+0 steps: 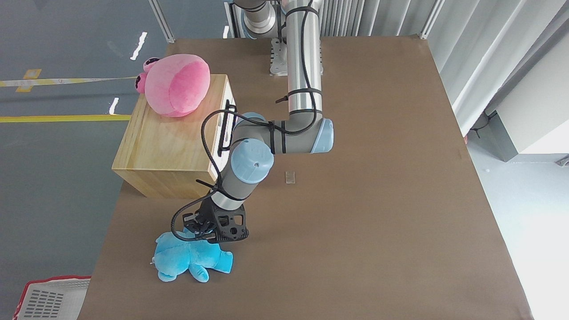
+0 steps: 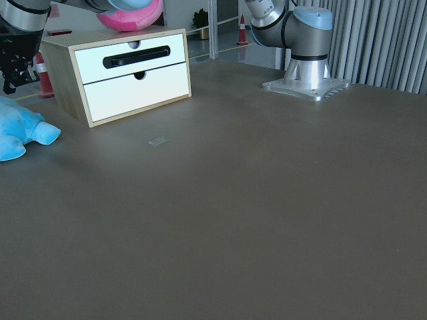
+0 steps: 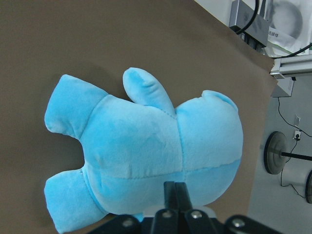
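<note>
A light-blue plush toy (image 1: 186,256) (image 2: 17,133) (image 3: 146,141) lies face down near the table's left front, below the arm in the front view. My black gripper is over the toy's far side; in the front view it is partly under its cable, and in the left view it is at the left edge. Its fingers are shut.
A wooden drawer box (image 1: 160,154) with a pink plush (image 1: 176,85) on top stands just beyond. The brown table (image 1: 400,186) is clear to the right. A red-rimmed basket (image 1: 50,298) sits off the table's left front.
</note>
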